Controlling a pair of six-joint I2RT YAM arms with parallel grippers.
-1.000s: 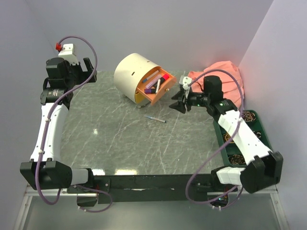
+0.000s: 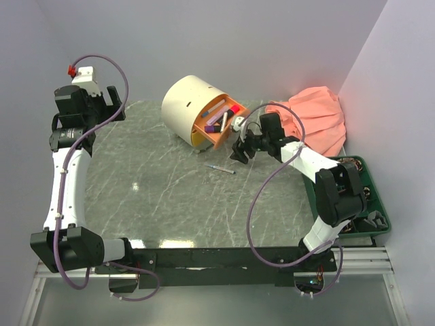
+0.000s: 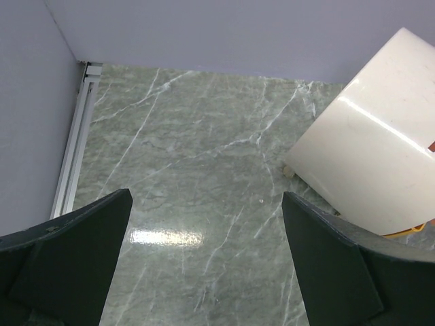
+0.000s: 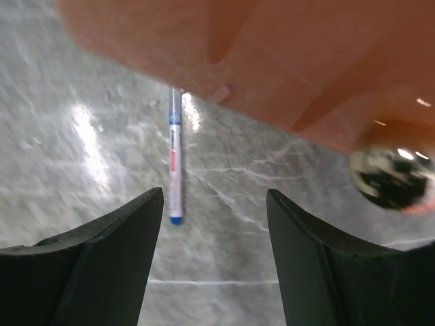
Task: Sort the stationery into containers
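A white drum-shaped organiser [image 2: 186,105] stands at the back with its orange drawer [image 2: 211,138] pulled out. Several markers and pens, among them a purple marker [image 2: 213,129], lie inside the drawer. On the table in front lies a pale pen [image 2: 223,169] with a blue end; in the right wrist view this pen [image 4: 175,163] shows past the blurred drawer edge. My right gripper [image 2: 240,153] is open and low by the drawer's right front corner, apart from the pen. At the far left, my open left gripper [image 2: 117,102] has nothing between its fingers; bare table shows there [image 3: 204,156].
A round metallic knob [image 4: 387,178] on the drawer is close to the right gripper. Behind the right arm lies a pink cloth [image 2: 316,119], and a green compartment tray [image 2: 382,207] sits at the right. The table's middle and left are clear.
My right gripper has moved left and slightly down in the top view, nearer the drawer and the pen. The left arm has shifted slightly left. The pen and drawer stay put.
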